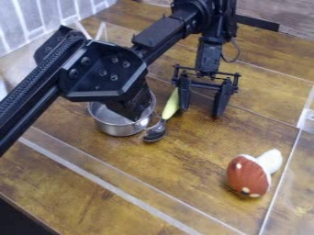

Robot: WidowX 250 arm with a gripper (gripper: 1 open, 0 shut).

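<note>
My gripper [201,92] stands open, low over the wooden table at the upper middle, its dark fingers just right of a pale green, elongated object [172,105]. Whether it touches that object is unclear. The green object is the handle of a metal spoon [154,134], which lies beside a steel pot [117,123] at the left that is partly hidden behind the black arm. A red-and-white mushroom-like object [249,174] lies at the lower right.
The wooden table [166,188] is otherwise clear across its front and middle. Pale tape lines cross it at the lower left and right. A white brick wall shows at the top left.
</note>
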